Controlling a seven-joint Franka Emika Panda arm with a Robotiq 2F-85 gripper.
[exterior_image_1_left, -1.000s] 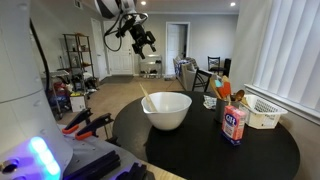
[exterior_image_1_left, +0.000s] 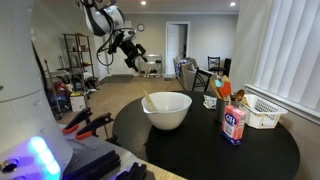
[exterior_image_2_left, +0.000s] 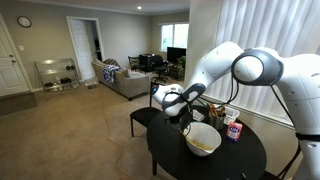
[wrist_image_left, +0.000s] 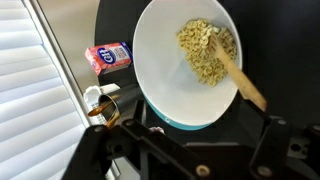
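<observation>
A white bowl (exterior_image_1_left: 168, 115) stands on the round black table (exterior_image_1_left: 200, 150). In the wrist view, small tan pieces (wrist_image_left: 200, 65) lie in the bowl (wrist_image_left: 155, 50). A wooden utensil (wrist_image_left: 238, 78) leans in it, its handle reaching over the rim toward my gripper; the handle (exterior_image_1_left: 149, 103) also shows in exterior view 1. My gripper is open, with its fingers spread apart and nothing held. In exterior view 1 the gripper (exterior_image_1_left: 136, 60) hangs well above the table, up and left of the bowl; the exact gap to the handle is hard to tell.
A red and pink carton (exterior_image_1_left: 233, 124) stands right of the bowl. Behind it are a container of utensils (exterior_image_1_left: 224, 103) and a white basket (exterior_image_1_left: 263, 113) by the blinds. The table's near right part is bare.
In exterior view 1 my gripper has moved down and left from its higher position. The bowl, utensil and carton look unmoved.
</observation>
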